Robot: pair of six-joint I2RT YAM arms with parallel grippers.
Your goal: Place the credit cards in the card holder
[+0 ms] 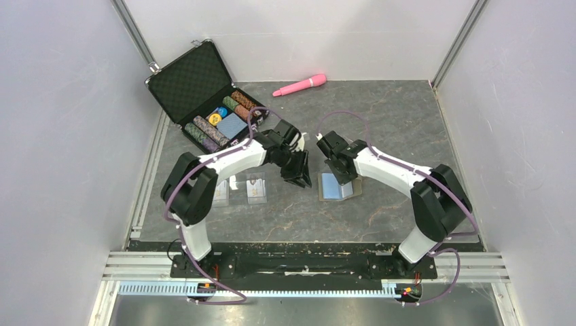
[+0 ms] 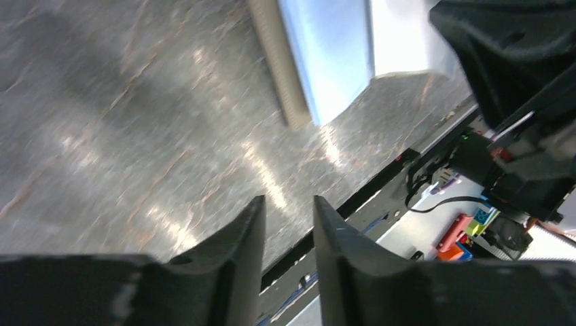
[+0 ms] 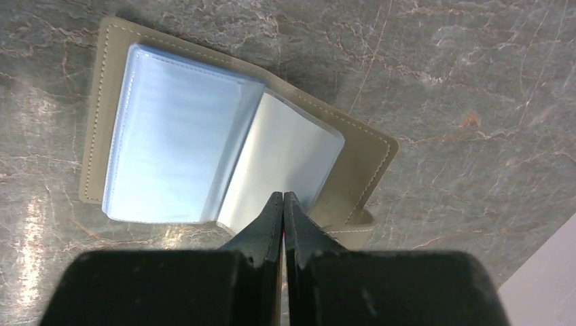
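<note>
The card holder lies spread on the table with a taupe cover, a light blue sleeve page and a white page beside it. Over the white page's lower end is my right gripper, its fingers together and no card showing between them. My left gripper hovers left of the holder, fingers apart, nothing between them. In the top view, white cards rest in a clear tray at left; the left arm partly covers this tray.
An open black case of poker chips stands at the back left. A pink wand-like object lies at the back. Bare table stretches behind and to the right of the holder.
</note>
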